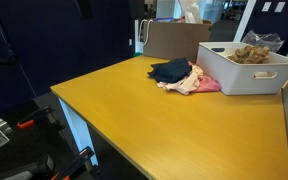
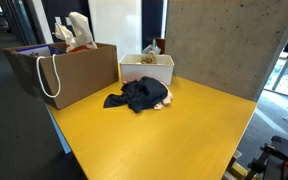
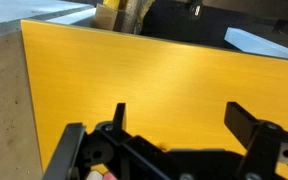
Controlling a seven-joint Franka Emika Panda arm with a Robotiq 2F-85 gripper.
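My gripper stands open above the yellow table (image 3: 164, 80) in the wrist view, with only bare tabletop between its fingers. A dark cloth (image 1: 170, 70) lies crumpled beside pink and pale cloths (image 1: 196, 82) at the table's far end in exterior view 1. From exterior view 2, the dark cloth (image 2: 139, 94) covers much of the heap, and a pale pink edge shows at its right. The heap lies just in front of a white bin (image 1: 242, 72). At the wrist view's bottom edge, a small reddish patch is too cut off to identify.
Inside the white bin (image 2: 147, 68) sit a brown item and clear plastic. A brown cardboard box (image 2: 76, 75) with white material on top stands along the table's side. The middle and near part of the table (image 2: 164, 135) are clear.
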